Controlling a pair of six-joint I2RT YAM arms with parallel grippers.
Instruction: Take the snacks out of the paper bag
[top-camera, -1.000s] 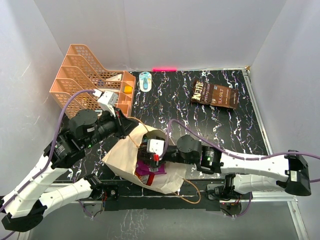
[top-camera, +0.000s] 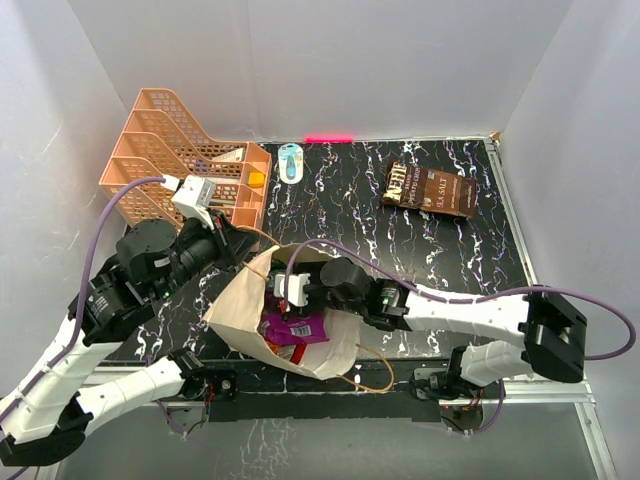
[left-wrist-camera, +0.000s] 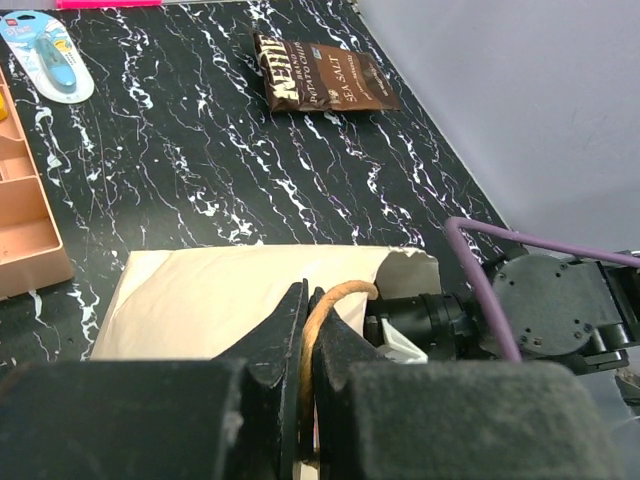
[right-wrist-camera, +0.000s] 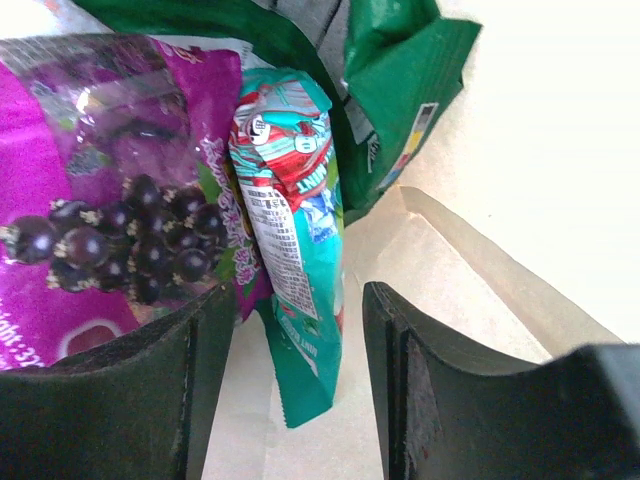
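Note:
The paper bag (top-camera: 240, 309) stands upright near the table's front edge, its mouth facing up. My left gripper is shut on the bag's twisted handle (left-wrist-camera: 345, 290). Inside the bag, in the right wrist view, lie a purple pack with dark berries (right-wrist-camera: 60, 160), a slim teal and red pack (right-wrist-camera: 295, 215) and a green pack (right-wrist-camera: 400, 90). My right gripper is open within the bag; the teal pack's lower end lies in the gap between its fingers, ungripped. A brown snack bag (top-camera: 430, 190) lies outside on the table.
An orange basket (top-camera: 120, 170) stands at the back left. Beside it lies a blue and white blister pack (top-camera: 290, 163). The black marbled table (top-camera: 345, 215) is bare between the paper bag and the brown snack bag.
My right gripper has gone deeper into the bag. The left gripper shifted slightly left, still on the handle.

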